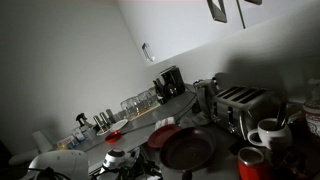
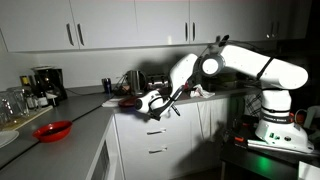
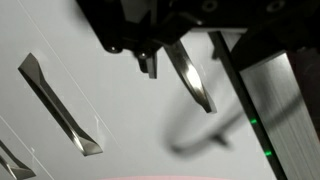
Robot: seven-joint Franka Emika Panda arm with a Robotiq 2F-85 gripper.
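The wrist view shows my dark gripper along the top, in front of a pale cabinet front. Close beside it is a metal bar handle (image 3: 197,82), its upper end hidden behind the gripper. Whether the fingers are around that handle or only near it I cannot tell. Two more handles show to the left, a whole one (image 3: 60,105) and one cut by the edge (image 3: 14,163). In exterior view 2 the white arm reaches across to the lower cabinets, the gripper (image 2: 156,112) just below counter height. How far the fingers stand apart is unclear.
On the counter are a dark pan (image 1: 187,148), a toaster (image 1: 240,105), a white mug (image 1: 271,134) and a red can (image 1: 253,164). A red bowl (image 2: 52,130) rests on the left counter. Open floor lies before the cabinets.
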